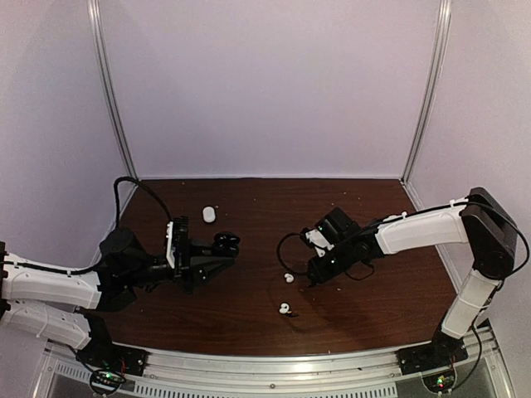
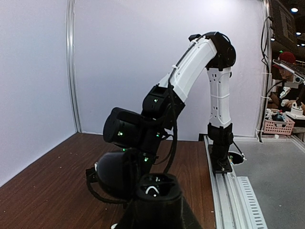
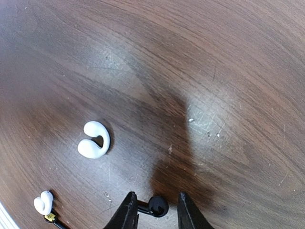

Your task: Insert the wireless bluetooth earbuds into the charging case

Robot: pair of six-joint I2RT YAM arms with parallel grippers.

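Note:
A white case lies at the back left. Two small white pieces, apparently earbuds lie in the middle and front. The right wrist view shows a curved white piece and a white bud beside a black strip. My right gripper is low over the table, its fingertips apart around a small round black piece; whether it grips this is unclear. My left gripper hangs left of centre, with a dark mass at its tips; whether it is open or shut is unclear.
The wooden table is clear at the back centre and front right. Walls border the back and sides, a metal rail runs along the front. The right arm fills much of the table's right half.

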